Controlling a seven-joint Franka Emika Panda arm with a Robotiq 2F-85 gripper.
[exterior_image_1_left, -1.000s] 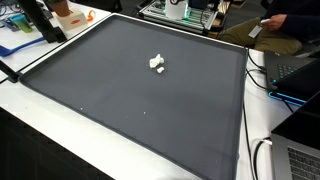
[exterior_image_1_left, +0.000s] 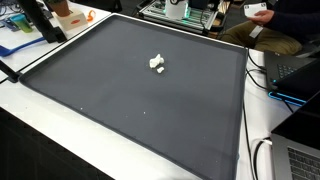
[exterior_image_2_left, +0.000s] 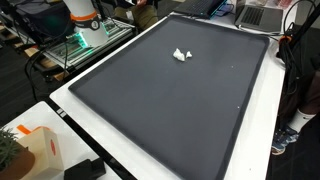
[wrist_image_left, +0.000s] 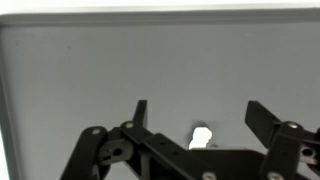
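A small crumpled white thing (exterior_image_1_left: 156, 62), perhaps paper or cloth, lies on the dark grey tray (exterior_image_1_left: 120, 100), towards its back edge. In exterior view 2 the white thing (exterior_image_2_left: 179, 54) has a smaller piece (exterior_image_2_left: 189, 55) just beside it. From the wrist, a bright white patch (wrist_image_left: 201, 136) shows between the two fingers and partly behind the gripper's body. My gripper is open, its black fingers wide apart above the tray with nothing between them. Neither exterior view shows the fingers.
Most of the tray is bare, with a raised rim. Laptops (exterior_image_1_left: 300, 150) and cables stand at the right, where a person (exterior_image_1_left: 280, 25) sits. A plant pot (exterior_image_2_left: 14, 158) and a beige object (exterior_image_2_left: 42, 147) are near the tray's corner.
The white thing and the tray have not moved. Only the person's hand and the pale object in it, at the top right, have shifted slightly.
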